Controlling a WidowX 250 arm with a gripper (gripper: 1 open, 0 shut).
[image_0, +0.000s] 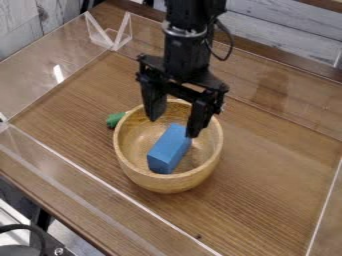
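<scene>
My gripper (177, 108) is a black two-fingered gripper at the upper middle, standing open over the back half of a round tan bowl (135, 157). Inside the bowl, below the fingers, lies a blue block (167, 150), longer than it is wide and tilted toward the lower left. Whether the fingers touch anything is hard to tell.
A small green object (115, 120) lies just outside the bowl at its upper left. The wooden table (261, 185) is clear to the right and at the front. A dark cable shows at the lower left edge.
</scene>
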